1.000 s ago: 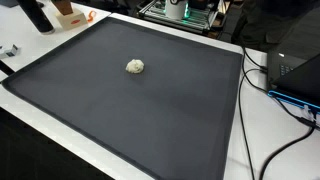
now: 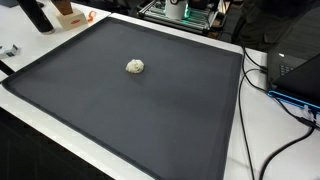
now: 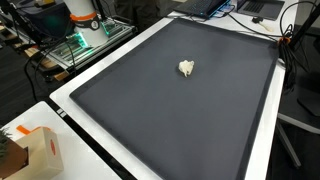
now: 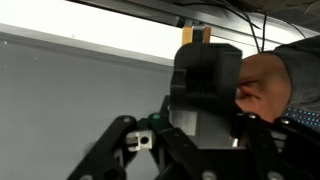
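Observation:
Seen from above in the wrist view, my gripper looks shut. A dark, blocky object (image 4: 208,66) appears to be between its fingers, though it blends with the black gripper body and its kind is unclear. Beyond it shows a small orange-brown piece (image 4: 197,34); whether it belongs to that object I cannot tell. Neither exterior view includes the gripper. On the dark grey board (image 2: 150,110) lies a small, crumpled, off-white thing (image 2: 134,66), also visible in exterior view 2 as a pale lump (image 3: 186,68), with nothing touching it.
A person's hand (image 4: 265,85) is close beside the gripper. Cables (image 2: 285,145) and a laptop (image 2: 295,85) border the board on the right; a brown-and-white container (image 2: 70,15) stands at the far left. Most of the board is bare.

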